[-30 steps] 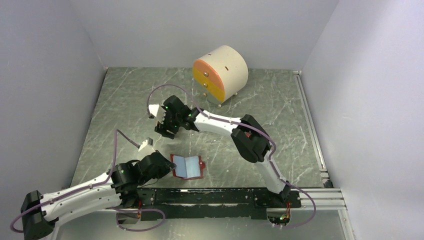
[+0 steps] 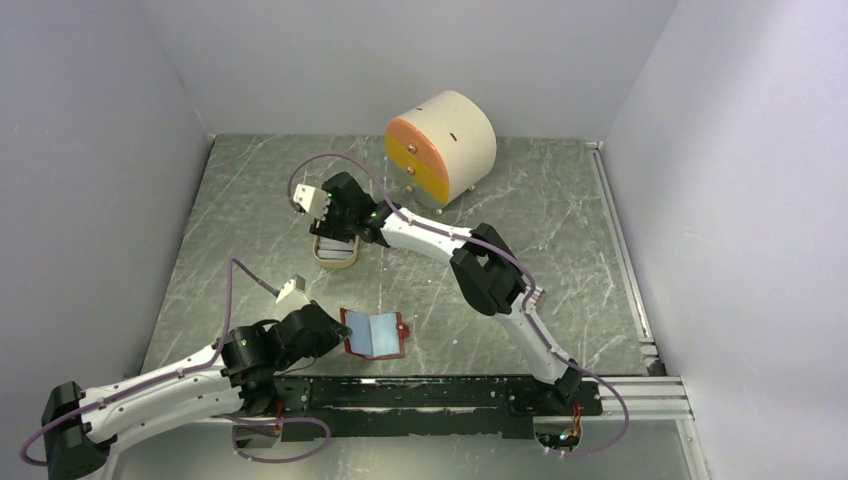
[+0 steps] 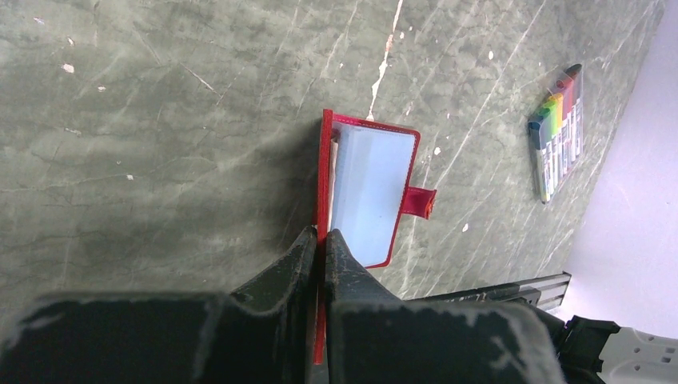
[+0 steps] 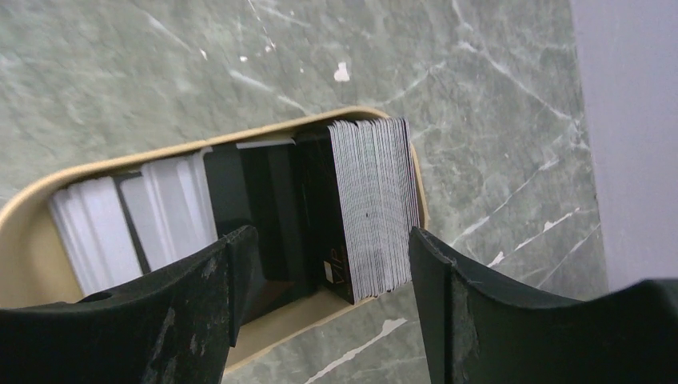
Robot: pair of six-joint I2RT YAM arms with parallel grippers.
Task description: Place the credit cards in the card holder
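Note:
The red card holder [image 2: 384, 335] lies opened like a book near the table's front edge, its clear pockets showing pale blue. Its left edge is pinched by my left gripper, which is shut on it; in the left wrist view a thin red strip runs between the fingers. An oval tan box [image 2: 338, 263] at the back left holds several credit cards. In the right wrist view, a stack of cards [image 4: 372, 208] stands on edge at the box's right end, a black one foremost. Over the box is my right gripper, part open, fingers apart on either side of that stack.
At the back stands a cream cylinder cabinet [image 2: 450, 140] with an orange and yellow front, close to my right arm. A pack of coloured pens [image 3: 558, 132] lies on the right, partly behind that arm. The table between box and holder is clear.
The right gripper has moved toward the back over the box, uncovering the box's front and some cards. My left arm and the card holder have stayed put.

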